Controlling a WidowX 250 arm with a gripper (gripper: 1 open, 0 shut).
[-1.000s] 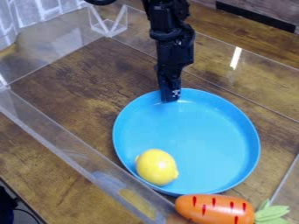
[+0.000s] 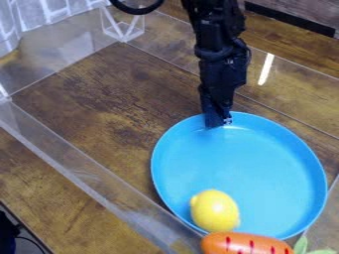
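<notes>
My black gripper point(image 2: 216, 117) reaches down from the top to the far rim of a blue plate point(image 2: 252, 169), its tips low at that rim; it looks shut, with nothing visible between its fingers, though the tips are small and dark. A yellow lemon point(image 2: 213, 209) rests on the near left part of the plate. An orange toy carrot point(image 2: 245, 244) with red marks and green leaves lies at the bottom edge of the view, partly cut off.
Bare wooden floor point(image 2: 93, 99) is clear to the left of the plate. Transparent walls edge the workspace, with a white frame piece point(image 2: 122, 28) at the back left.
The plate, with the lemon on it, has shifted right and toward the near side, as has my gripper at its rim. The carrot also sits lower in view.
</notes>
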